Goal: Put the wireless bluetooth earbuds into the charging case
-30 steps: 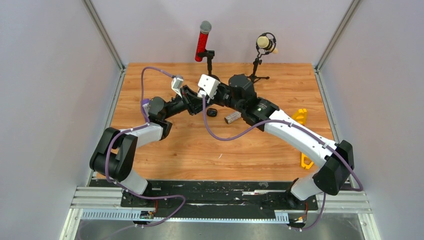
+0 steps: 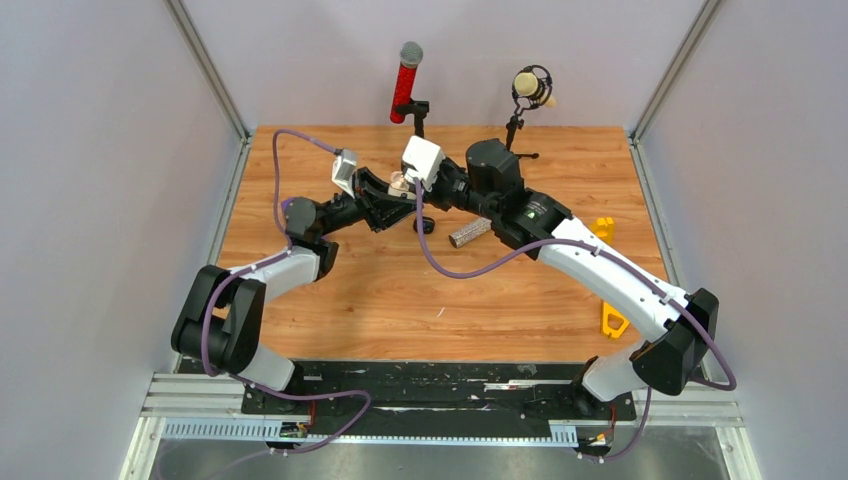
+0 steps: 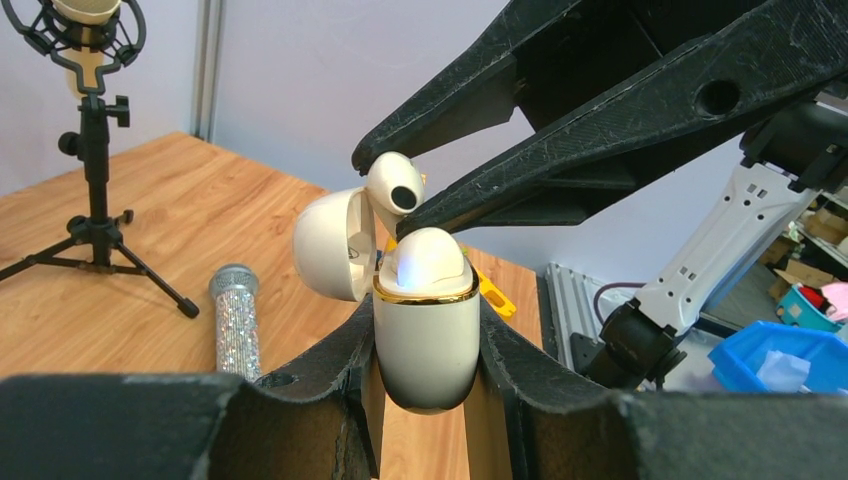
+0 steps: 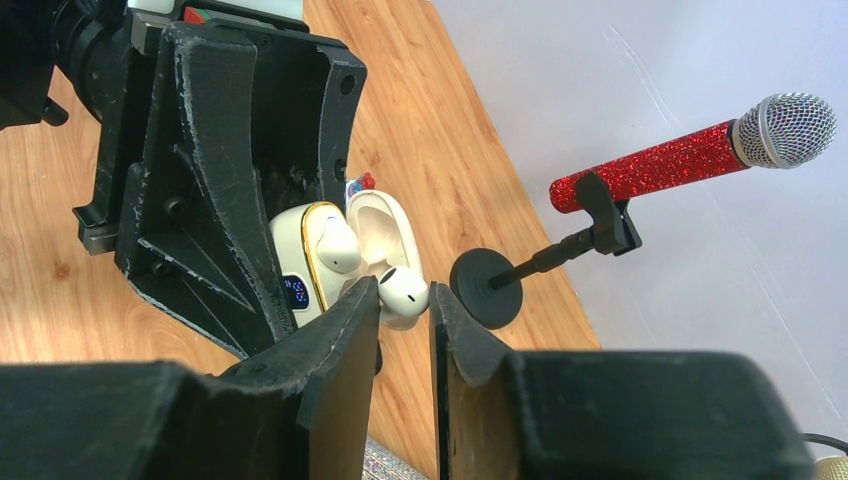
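Note:
A white charging case [image 3: 427, 345] with a gold rim is gripped upright by my left gripper, its lid [image 3: 325, 245] swung open. One white earbud [image 4: 338, 247] sits in the case, its rounded top showing. My right gripper is shut on a second white earbud [image 4: 404, 291] with a black oval mark. In the left wrist view, this held earbud [image 3: 394, 184] is just above the case opening, beside the lid, its stem angled down. Whether its lower end touches the case is hard to tell. From above, the grippers meet over the table, largely hiding both earbuds.
A red microphone [image 2: 405, 88] on a stand and another stand-mounted microphone [image 2: 526, 85] are at the back. A silver glittery microphone [image 2: 470, 232] and a small black object [image 2: 424, 225] lie near the grippers. Yellow parts [image 2: 613, 320] lie at right. The front of the table [image 2: 420, 310] is clear.
Over the last second the left gripper has shifted slightly left and the right one slightly right and backward, exposing some of the case from above. Little differs from a second ago.

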